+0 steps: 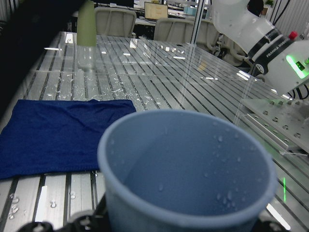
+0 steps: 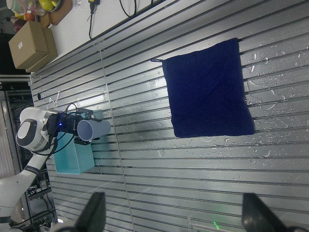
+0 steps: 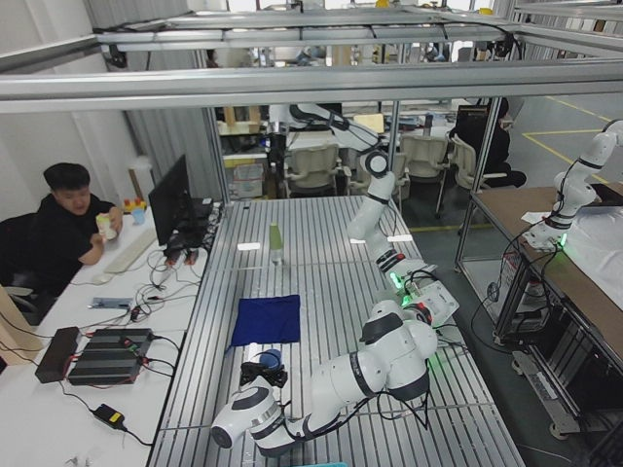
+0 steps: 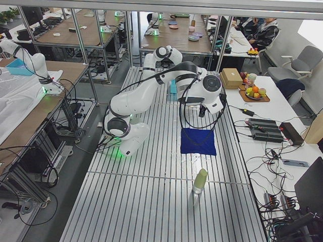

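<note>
A light blue cup (image 1: 186, 179) fills the lower left wrist view, held by my left gripper (image 3: 265, 370); its fingers are mostly hidden behind the cup, which also shows at the left of the right wrist view (image 2: 94, 129). A dark blue cloth (image 3: 266, 320) lies flat on the slatted table, just beyond the cup. A green bottle with a clear lower part (image 4: 200, 180) stands upright farther along the table. My right gripper is raised above the table with its fingertips wide open, nothing visible between them.
A turquoise bin (image 2: 72, 159) sits at the table's end near the left arm. Water drops dot the slatted surface around the cloth. A side desk with electronics, cables and a monitor (image 3: 170, 199) runs along the table, with a person seated there.
</note>
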